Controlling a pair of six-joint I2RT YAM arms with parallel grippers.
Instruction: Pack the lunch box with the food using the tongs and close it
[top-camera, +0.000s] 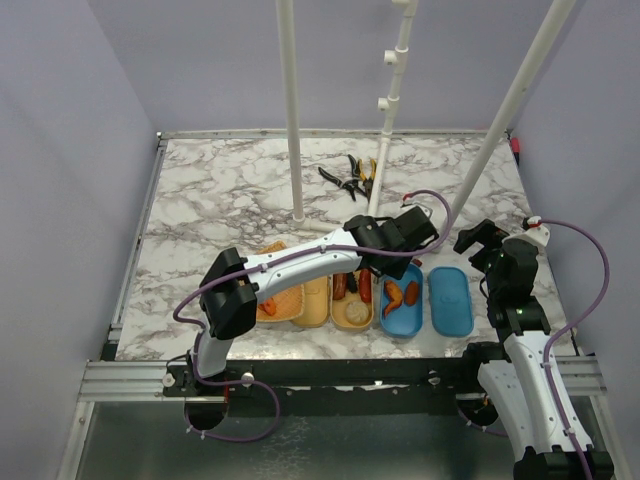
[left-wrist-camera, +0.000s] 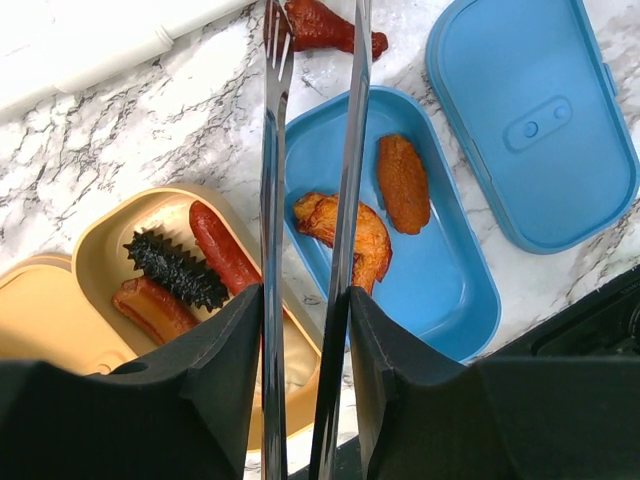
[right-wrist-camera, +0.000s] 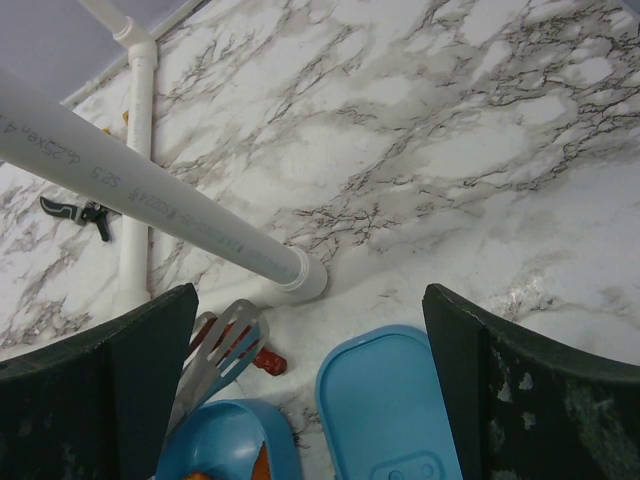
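My left gripper (top-camera: 410, 240) holds long metal tongs (left-wrist-camera: 340, 250) over the boxes, their tips beside a red drumstick (left-wrist-camera: 320, 22) on the marble, above the blue box (left-wrist-camera: 450, 290). That box holds a fried piece (left-wrist-camera: 403, 185) and a curved roasted piece (left-wrist-camera: 340, 232). The beige box (left-wrist-camera: 120, 240) holds a red sausage (left-wrist-camera: 222, 248), a browner sausage (left-wrist-camera: 155, 310) and a dark spiky piece (left-wrist-camera: 175, 270). Whether the tongs pinch the drumstick is unclear. My right gripper stands open right of them, nothing between its fingers.
A blue lid (top-camera: 451, 300) lies right of the blue box. An orange basket (top-camera: 285, 305) and beige lid (top-camera: 313, 305) are left. White pipes (top-camera: 295, 150) rise behind, with pliers (top-camera: 345, 185) on the marble. Free marble is at the back left.
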